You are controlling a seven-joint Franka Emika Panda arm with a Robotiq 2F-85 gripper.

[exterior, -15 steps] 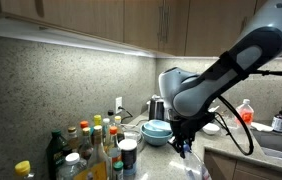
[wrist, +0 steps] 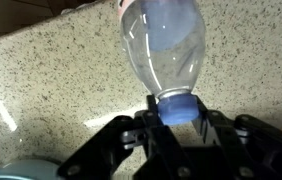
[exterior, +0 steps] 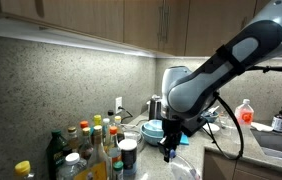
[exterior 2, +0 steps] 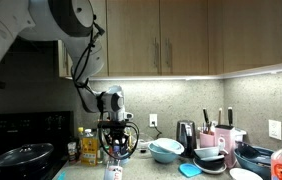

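Note:
A clear plastic bottle (wrist: 159,48) with a blue cap (wrist: 178,108) is in my gripper. The fingers are shut on the neck and cap end, and the body points away toward the top of the wrist view. Exterior view 1 shows the bottle (exterior: 183,167) below the gripper (exterior: 170,152), cut off by the bottom edge. It looks roughly upright under the gripper in exterior view 2, where the bottle (exterior 2: 113,172) is also cut off. Whether its base touches the counter cannot be told.
Several bottles (exterior: 98,155) crowd the counter on the left, beside a dark-and-white canister (exterior: 129,152). Light blue bowls (exterior: 154,131) stand behind the arm. Speckled counter (wrist: 76,90) lies bare around the held bottle. A sink (exterior: 279,146) is at the right.
In exterior view 1 the gripper and bottle have moved left and slightly down, toward the group of bottles. The bottle stays in the gripper throughout.

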